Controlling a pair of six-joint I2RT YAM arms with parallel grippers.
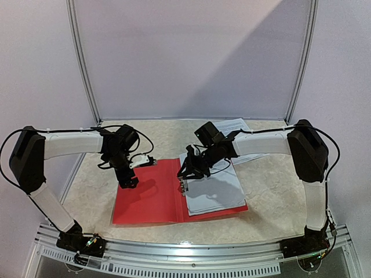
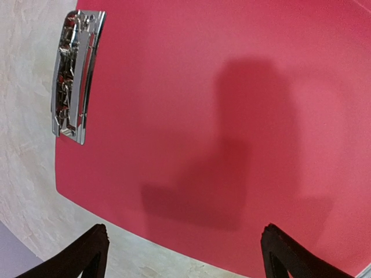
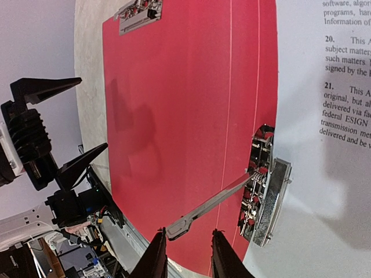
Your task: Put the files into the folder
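Note:
A red folder (image 1: 145,205) lies open on the table, its left cover bare. White printed sheets (image 1: 215,194) rest on its right half, beside the spine. At the spine sits a metal clip (image 3: 264,197), with its long lever (image 3: 203,208) sticking out to the left. My right gripper is near the lever's free end, its fingers parted with nothing visibly held; from this angle I cannot tell how near. Over the left cover hangs my left gripper, open and empty. More papers (image 1: 252,157) lie behind the folder, partly hidden by the right arm.
A second metal clip (image 2: 74,75) is fixed at the far edge of the left cover. Bare table (image 1: 278,202) stretches to the right of the folder. The left arm's fingers (image 3: 52,87) show at the left of the right wrist view.

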